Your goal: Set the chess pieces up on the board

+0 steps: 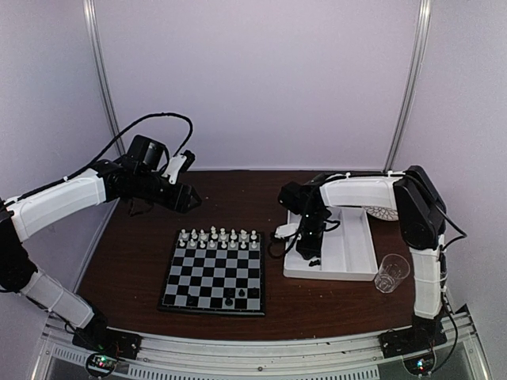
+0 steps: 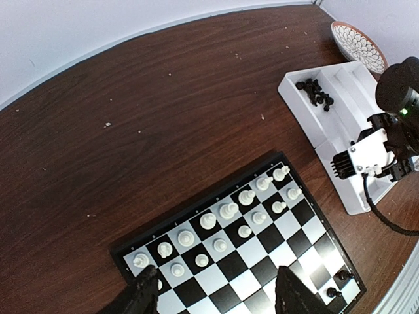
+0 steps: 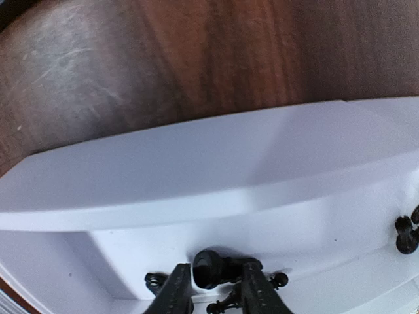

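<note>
The chessboard (image 1: 211, 273) has two rows of white pieces (image 2: 207, 221) along its far side and a few black pieces (image 2: 334, 292) near the opposite edge. My left gripper hangs above and behind the board, open, with nothing held. In the white tray (image 1: 354, 253), my right gripper is low over a small cluster of black pieces. Its fingers (image 3: 171, 289) stand apart, with a lying black piece (image 3: 207, 269) in the gap, its round base facing the camera. Whether either finger touches that piece is hard to tell.
The tray's raised wall (image 3: 196, 163) runs close beside the right gripper. More black pieces (image 2: 316, 93) lie in the tray's far compartment. A clear glass (image 1: 392, 273) stands right of the tray, and a patterned bowl (image 2: 358, 46) is behind it. Left of the board, the table is bare.
</note>
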